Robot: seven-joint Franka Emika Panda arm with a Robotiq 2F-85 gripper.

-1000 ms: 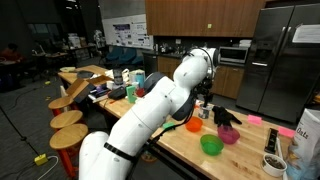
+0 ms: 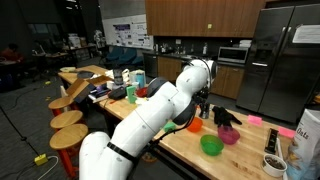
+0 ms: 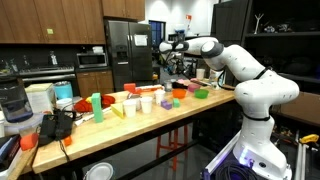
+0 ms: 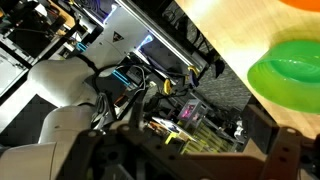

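In the wrist view my gripper shows as dark, blurred fingers along the bottom edge, set apart, with floor and clutter visible between them and nothing held. A green bowl (image 4: 292,75) lies to the right of that view, on the wooden table, and part of an orange bowl (image 4: 300,3) shows at the top edge. From exterior view 1, the arm (image 2: 160,112) reaches over the table. The green bowl (image 2: 211,145), a pink bowl (image 2: 228,135) and the orange bowl (image 2: 195,125) sit near its far end. The fingertips are too small to make out there.
A black item (image 2: 227,118) lies behind the pink bowl. A white container (image 2: 274,165) stands toward the table's right end, and a white bag (image 2: 304,145) beyond it. Stools (image 2: 68,136) line the left side. Other items crowd the counter (image 3: 150,125) in exterior view 2.
The far end of my arm has come somewhat lower and nearer to the exterior view 1 camera. The bowls have stayed where they were.
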